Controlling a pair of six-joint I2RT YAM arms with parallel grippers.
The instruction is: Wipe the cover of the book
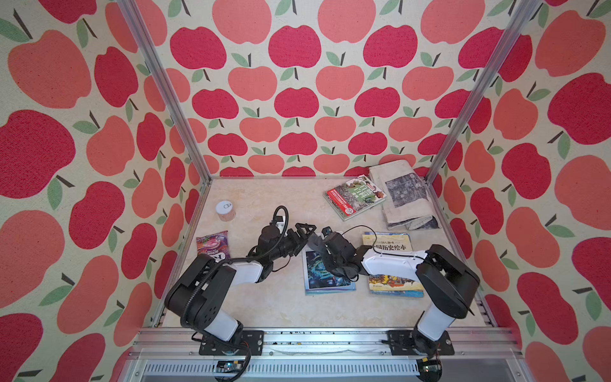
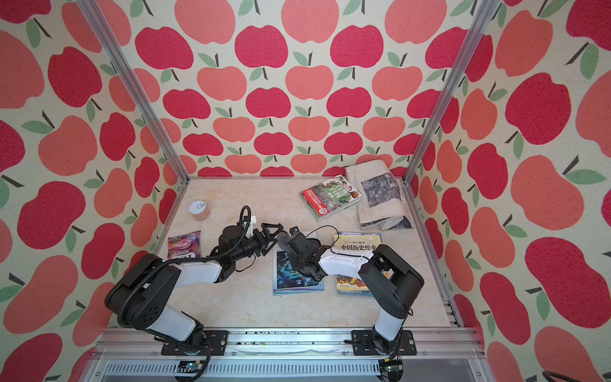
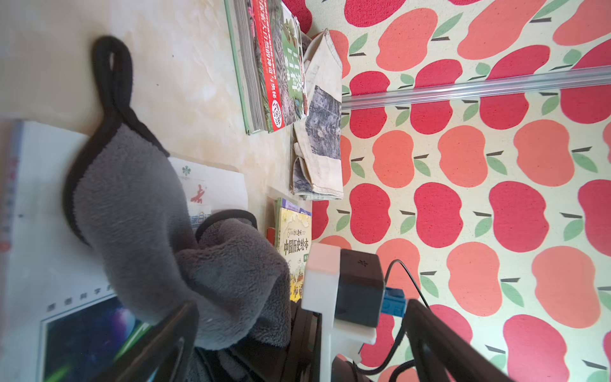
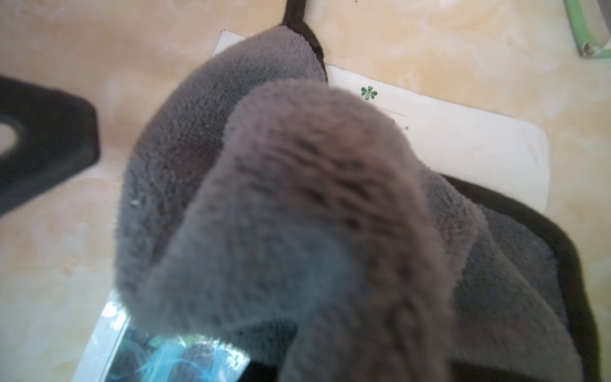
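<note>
A book (image 1: 318, 273) with a dark blue picture on its white cover lies at the front middle, partly covered by a crumpled grey cloth (image 3: 140, 203) with black edging and a loop. My right gripper (image 1: 327, 238) is shut and bent over the cloth, which fills most of the right wrist view; what lies between its fingers is hard to see. My left gripper (image 1: 303, 232) stands open at the book's upper left, just beside the cloth, with nothing visible between its fingers.
A yellow book (image 1: 391, 286) lies to the right, another book (image 1: 353, 194) and a folded cloth bag (image 1: 401, 191) at the back right. A can (image 1: 224, 210) and a purple packet (image 1: 213, 245) are on the left. The back-left table is clear except for the can.
</note>
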